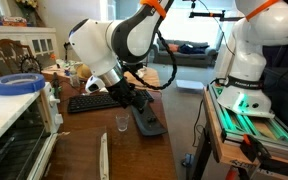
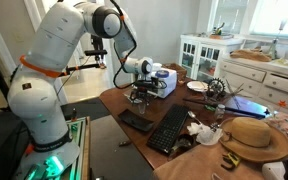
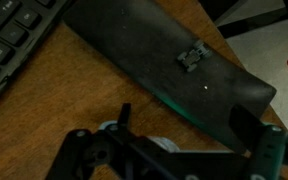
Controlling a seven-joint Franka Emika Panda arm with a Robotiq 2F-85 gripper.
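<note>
My gripper [image 1: 133, 99] is open above the wooden table, low over the near end of a long black tray-like piece [image 1: 147, 119]. In the wrist view the same black piece [image 3: 149, 50] runs diagonally beyond my fingertips, with a small dark fitting on it. Both fingers [image 3: 246, 126] stand wide apart. A small clear cup [image 1: 122, 122] sits on the table just left of the black piece. A pale curved edge [image 3: 164, 144] shows between the fingers at the bottom of the wrist view, mostly hidden; I cannot tell if it is the cup.
A black keyboard [image 2: 169, 129] lies beside the black piece. A straw hat [image 2: 252, 131] and scattered small objects crowd the far part of the table. In exterior view 1, a pale strip [image 1: 104, 157] lies near the front, with bare wood around it.
</note>
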